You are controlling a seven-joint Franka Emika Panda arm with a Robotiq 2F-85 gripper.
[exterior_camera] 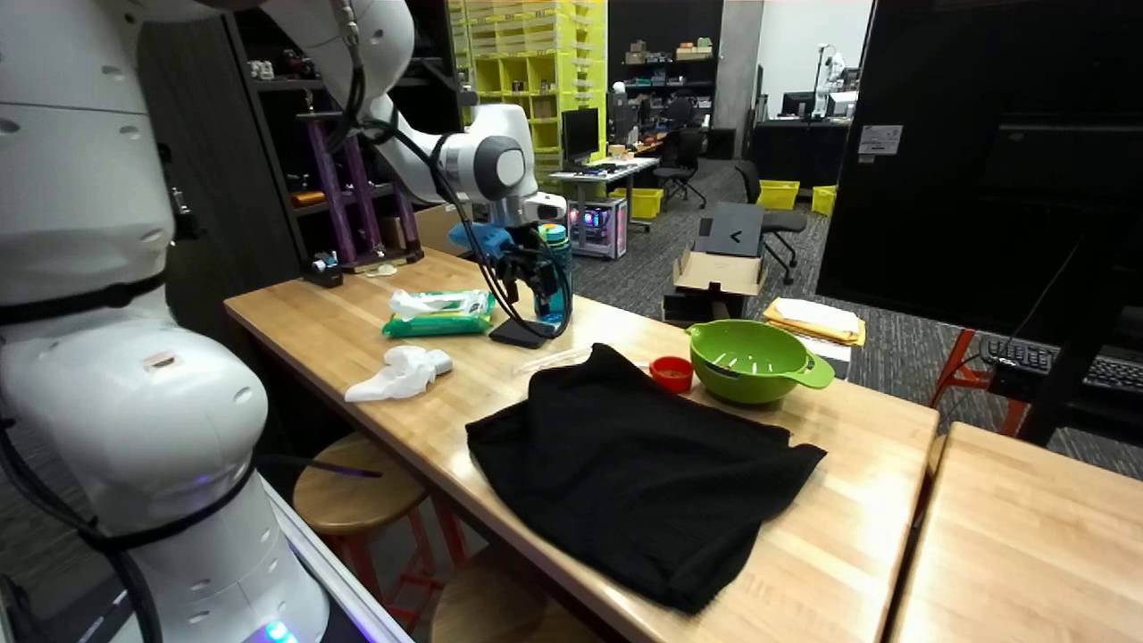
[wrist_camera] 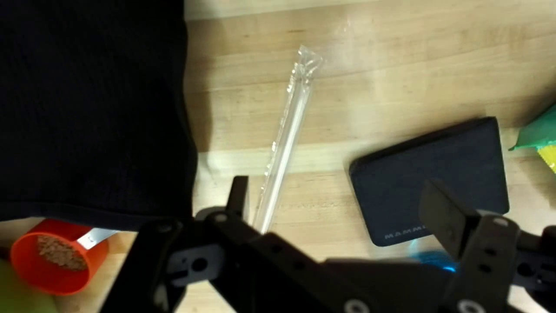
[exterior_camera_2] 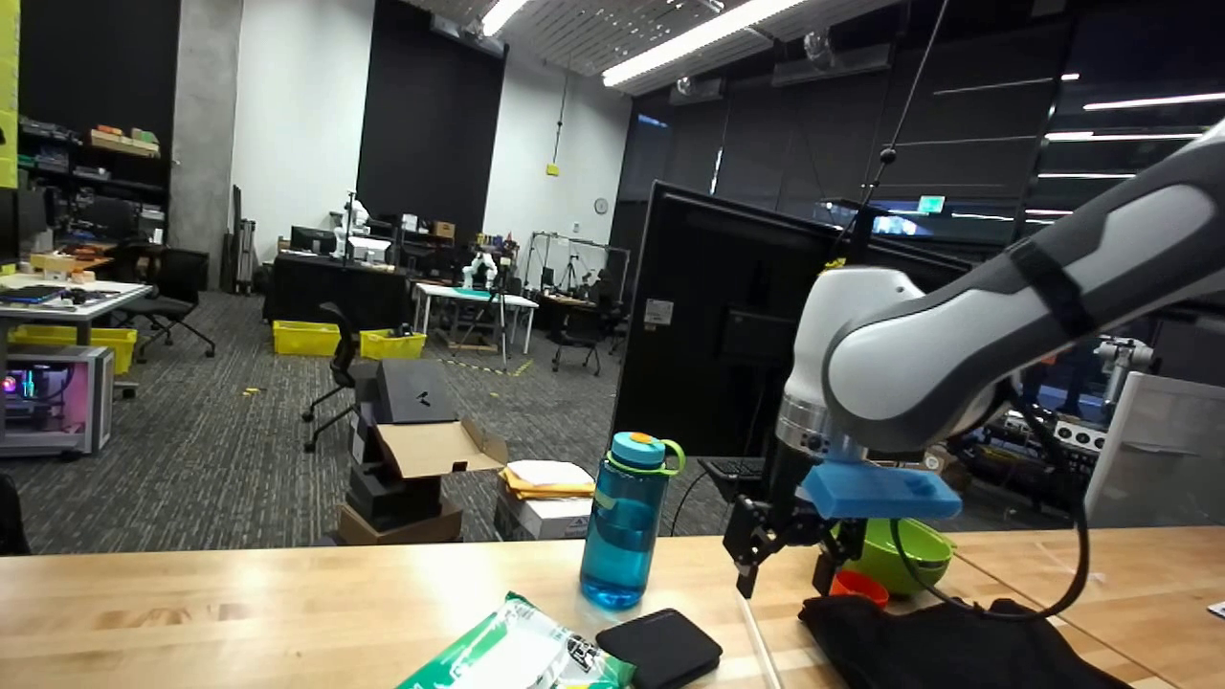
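My gripper is open above the table, its fingers wide apart with nothing between them. In the wrist view a thin straw in clear wrapping (wrist_camera: 284, 148) lies just right of the left finger (wrist_camera: 238, 195). Under the right finger (wrist_camera: 443, 214) is a flat black case (wrist_camera: 404, 172), partly covered by it. A black cloth (exterior_camera: 654, 461) lies spread on the table. Behind it stand a red cup (exterior_camera: 671, 374) and a green colander (exterior_camera: 750, 359). The red cup holds brown bits and a white-handled utensil, as the wrist view shows.
A tall blue bottle (exterior_camera_2: 626, 522) stands at the table's far edge, close to the arm in exterior view 1. A green wipes pack (exterior_camera: 439, 313) and a crumpled white tissue (exterior_camera: 396, 375) lie on the left. Bare wood shows at the right end.
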